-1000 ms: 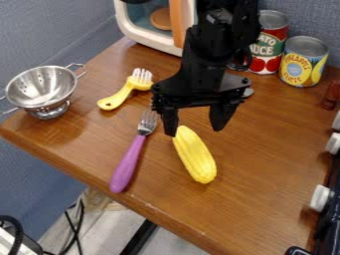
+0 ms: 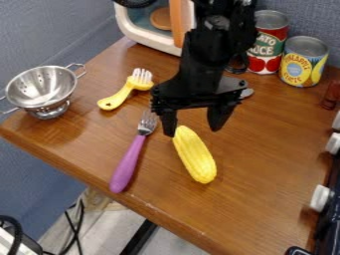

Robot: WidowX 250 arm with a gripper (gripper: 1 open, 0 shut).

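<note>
My black gripper hangs over the middle of the wooden table, its fingers pointing down and spread apart. A yellow corn cob lies on the table just below and in front of it. To the left lie a purple-handled fork and a yellow fork. I cannot see anything held between the fingers.
A metal colander sits at the left edge. At the back stand a sauce can, a yellow can and a white appliance. A black object lines the right edge. The right-centre table is clear.
</note>
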